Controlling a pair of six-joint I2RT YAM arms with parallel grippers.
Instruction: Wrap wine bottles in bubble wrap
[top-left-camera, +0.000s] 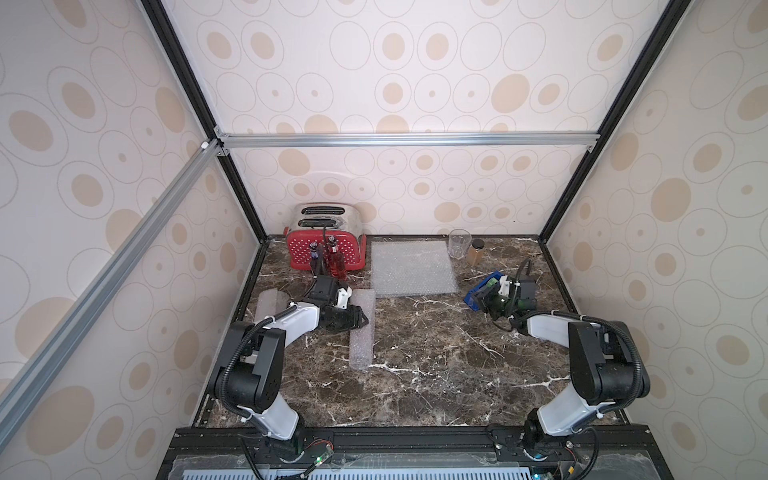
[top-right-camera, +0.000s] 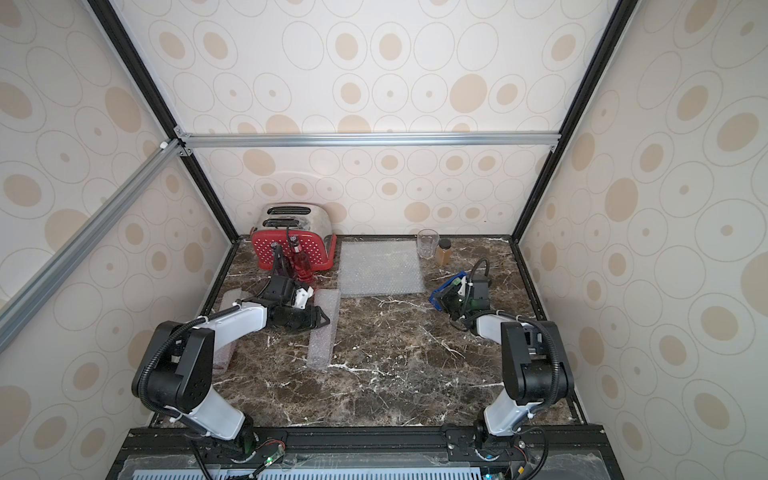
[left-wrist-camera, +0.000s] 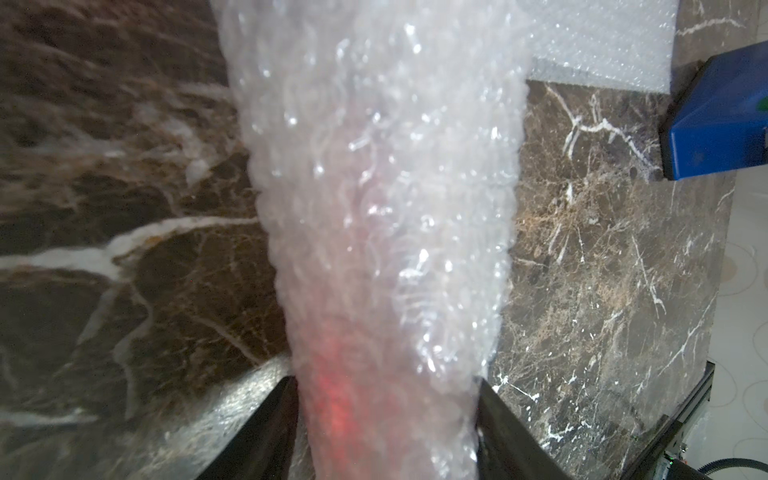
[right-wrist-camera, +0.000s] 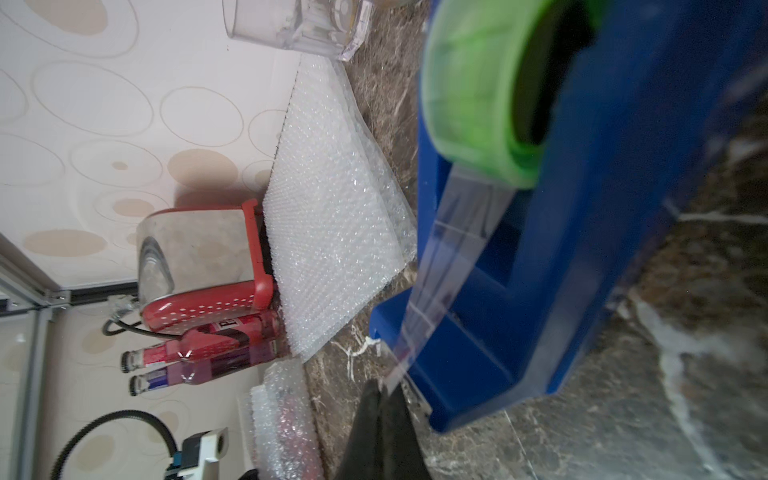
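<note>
A bubble-wrapped roll (left-wrist-camera: 392, 232), with red showing through, lies left of centre on the table. My left gripper is shut on it, one finger along each side. On the right is the blue tape dispenser (right-wrist-camera: 552, 304) with a green tape roll (right-wrist-camera: 480, 88). A clear tape strip (right-wrist-camera: 452, 248) runs from the roll past the cutter end to my right gripper. That gripper is shut, with the strip's end at its fingertips. Two unwrapped red bottles (right-wrist-camera: 212, 344) stand in front of the toaster.
Flat bubble wrap sheets (top-left-camera: 412, 268) lie at the back middle. Behind the bottles is a red toaster (top-left-camera: 325, 240). A clear cup (top-left-camera: 459, 243) and a brown jar (top-left-camera: 476, 252) stand at back right. Another wrapped roll (top-right-camera: 224, 344) lies at far left. The front middle is clear.
</note>
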